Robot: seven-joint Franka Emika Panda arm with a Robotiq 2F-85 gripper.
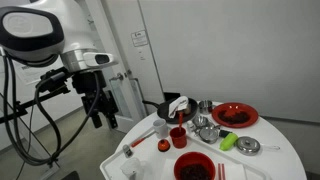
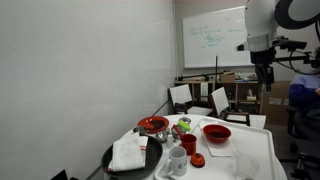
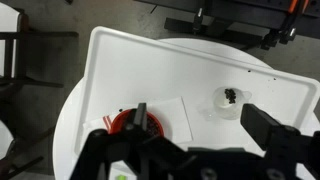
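My gripper stands open high above the table, its fingers spread wide with nothing between them. In the second exterior view the gripper [image 2: 265, 80] hangs in the air over the tray's side of the table. A white tray [image 3: 110, 65] lies below it in the wrist view. On this tray a red bowl [image 3: 155, 124] with dark contents is partly hidden by the left finger. A clear cup [image 3: 228, 97] with something small and dark in it sits near the right finger. The red bowl [image 1: 195, 160] shows at the front in the first exterior view.
A red mug [image 1: 178, 137], white mug [image 2: 178, 160] and tomato [image 2: 197, 160] stand close together. Behind are a black pan with a white cloth [image 2: 129, 151], a red plate [image 1: 235, 108], metal cookware [image 1: 248, 145] and a green item [image 1: 229, 141]. The tray's middle is clear.
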